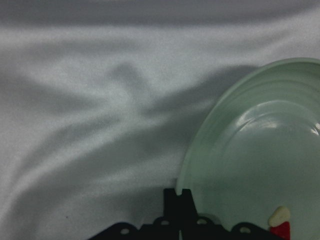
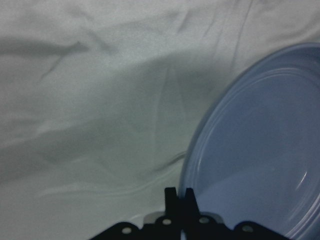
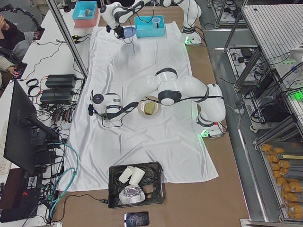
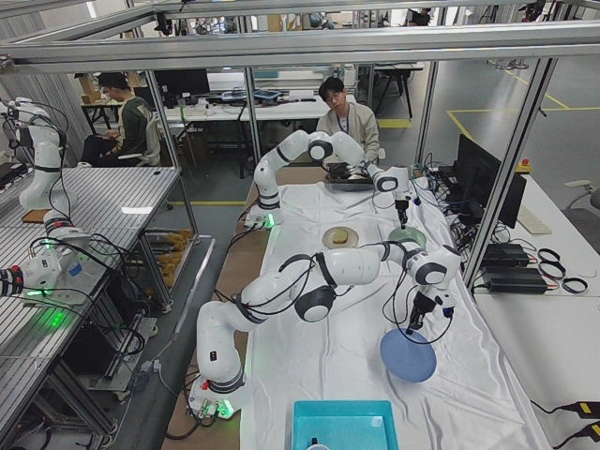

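My left gripper is shut at the left rim of a pale green bowl (image 1: 260, 160), which holds a small red-and-white piece (image 1: 280, 227). My right gripper is shut at the left rim of a blue plate (image 2: 255, 145). Each rim is between the fingers. In the camera left view the left arm largely hides the green bowl. In the camera right view the blue plate (image 4: 408, 366) is held up above the white cloth by the right gripper.
A beige plate with a yellow item (image 3: 149, 108) sits mid-cloth. A turquoise bin (image 4: 345, 417) stands beside the blue plate, and a black tray (image 3: 158, 189) with white items is at the opposite end. Cloth between them is largely clear.
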